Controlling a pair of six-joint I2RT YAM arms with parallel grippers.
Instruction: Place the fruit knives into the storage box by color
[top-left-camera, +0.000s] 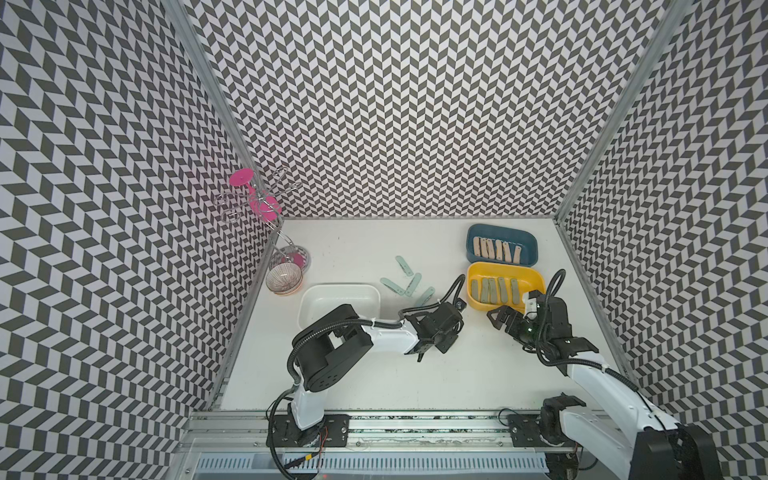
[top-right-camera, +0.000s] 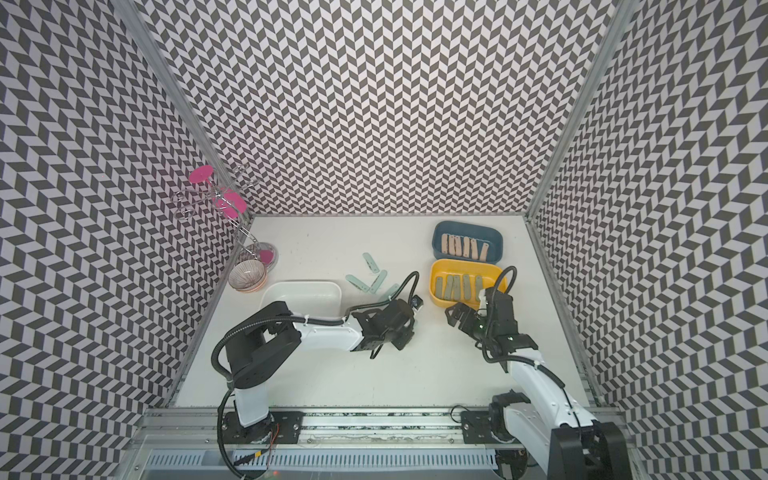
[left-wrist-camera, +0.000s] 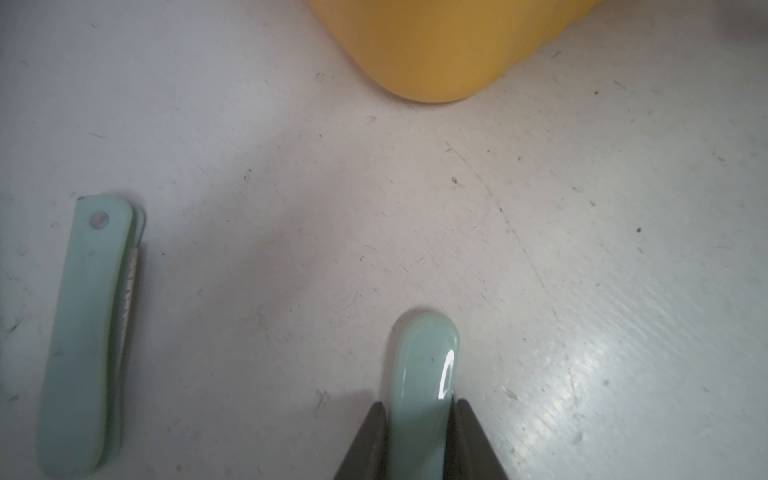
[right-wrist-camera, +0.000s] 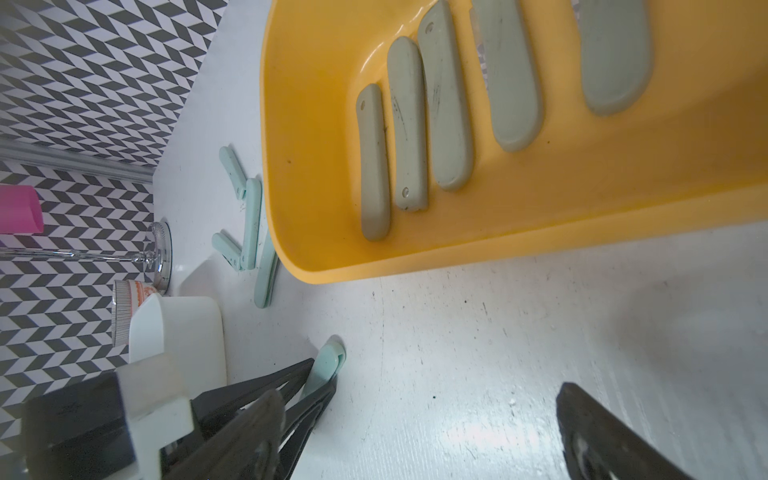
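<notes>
My left gripper is down at the table with its fingers on either side of a mint green fruit knife (left-wrist-camera: 424, 352); whether it grips is unclear. Another mint knife (left-wrist-camera: 80, 336) lies to its left in the left wrist view, and several more (top-left-camera: 404, 265) lie mid-table. The yellow box (top-left-camera: 476, 300) holds several grey-green knives (right-wrist-camera: 512, 88); the blue box (top-left-camera: 528, 248) behind it holds several pink ones. An empty-looking white box (top-left-camera: 340, 292) sits on the left. My right gripper stands open and empty just before the yellow box.
A pink-and-metal rack (top-left-camera: 264, 208) and a stack of fluted paper baking cups stand at the left edge. The front middle and back middle of the table are clear; the left arm spans the front left.
</notes>
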